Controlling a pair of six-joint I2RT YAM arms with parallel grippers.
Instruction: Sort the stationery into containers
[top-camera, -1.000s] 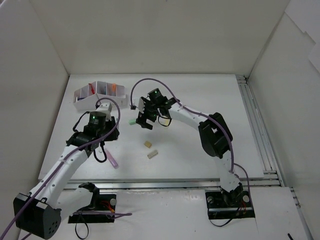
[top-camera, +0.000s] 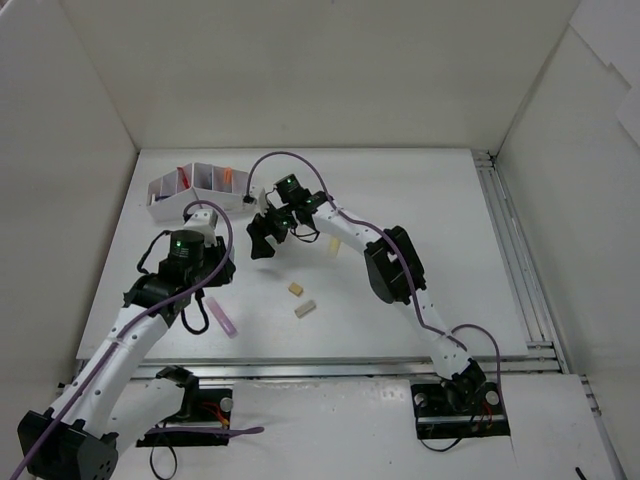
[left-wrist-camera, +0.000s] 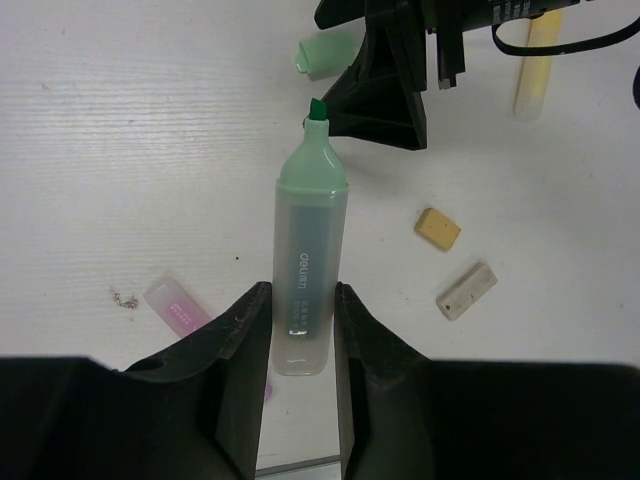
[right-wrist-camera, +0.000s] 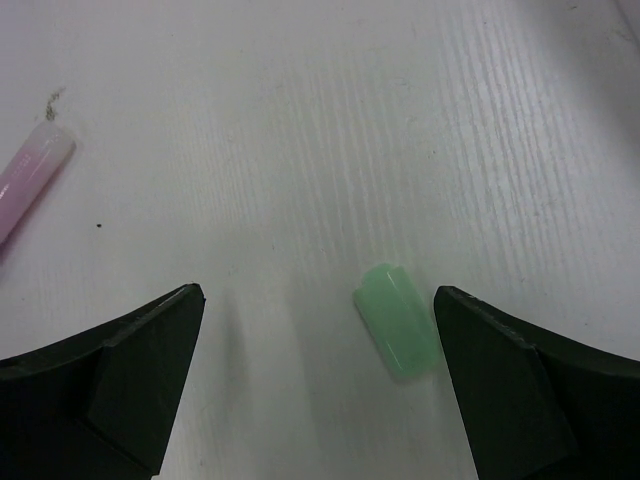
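A green highlighter (left-wrist-camera: 309, 250), uncapped with its dark green tip bare, is held between the fingers of my left gripper, which is shut on its body. Its loose green cap (right-wrist-camera: 398, 321) lies on the white table. My right gripper stands open over that cap; the cap is between the fingers, close to the right-hand one. A pink highlighter (top-camera: 222, 316) lies near the front left, and a yellow one (left-wrist-camera: 538, 65) shows partly behind the right arm. The white compartment container (top-camera: 220, 198) sits at the back left, holding red and orange items.
A yellow-tan block (top-camera: 295, 288) and a greyish eraser-like block (top-camera: 305, 309) lie mid-table. Free table spreads across the right side. The two arms are close together near the container.
My right gripper has moved left across the table, over the green cap that lay in the open earlier. The left arm shifted slightly.
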